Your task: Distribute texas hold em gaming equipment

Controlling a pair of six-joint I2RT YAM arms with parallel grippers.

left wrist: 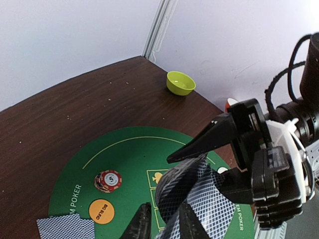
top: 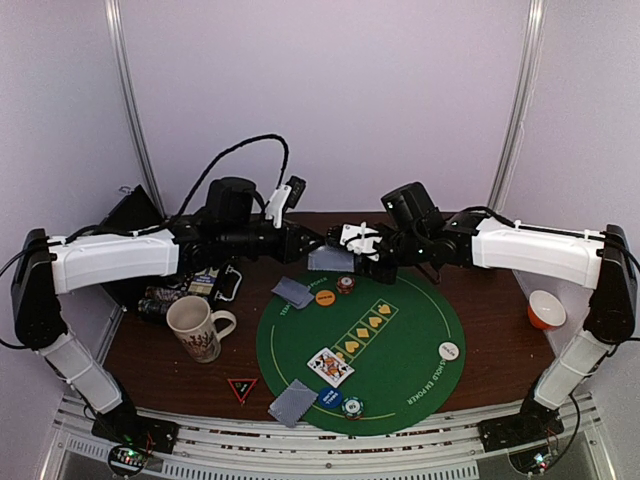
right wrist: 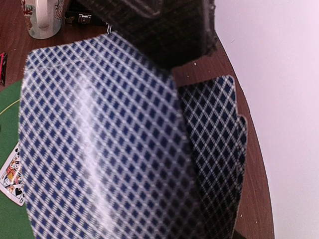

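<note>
Playing cards with blue-and-white checked backs [top: 330, 260] hang between my two grippers above the far edge of the round green poker mat [top: 415, 340]. In the left wrist view, my right gripper is shut on these cards [left wrist: 214, 209], and one bends strongly towards my left gripper, which is shut on its near end. The right wrist view is mostly filled by this curved card [right wrist: 99, 139]; another card [right wrist: 214, 144] stands behind it, and my right fingertips are hidden.
On the mat lie the orange big blind button [top: 325, 298], red chips [top: 346, 284], a face-up card [top: 330, 367], a blue button [top: 331, 398], chips [top: 352, 407] and a white button [top: 449, 351]. Face-down cards lie at its left [top: 293, 292] and front [top: 293, 403]. A mug [top: 196, 328] stands left.
</note>
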